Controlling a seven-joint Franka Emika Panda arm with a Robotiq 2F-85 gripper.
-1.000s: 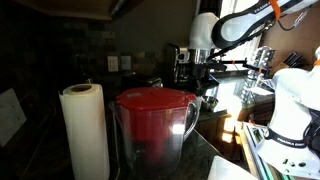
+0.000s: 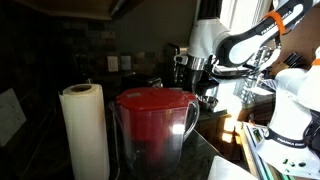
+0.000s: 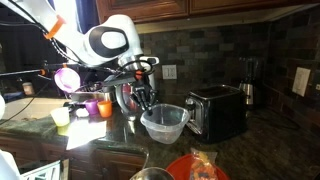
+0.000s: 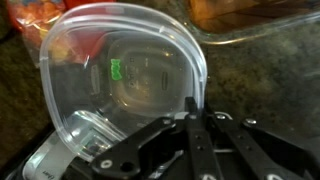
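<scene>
A clear plastic container hangs tilted over the counter in exterior view 2, in front of the toaster. My gripper is shut on its rim at the near left side. In the wrist view the empty-looking container fills the upper left, and the gripper pinches its edge, with a small green mark on the container's base. In exterior view 1 the gripper shows behind the red-lidded pitcher; the container is mostly hidden there.
A black toaster stands just behind the container. A red plate with a packaged snack lies at the front. Cups crowd the left. The red-lidded pitcher and paper towel roll stand in the foreground.
My arm has turned slightly, its white upper part now showing wider and leaning rightward. The pitcher and paper towel roll have not moved.
</scene>
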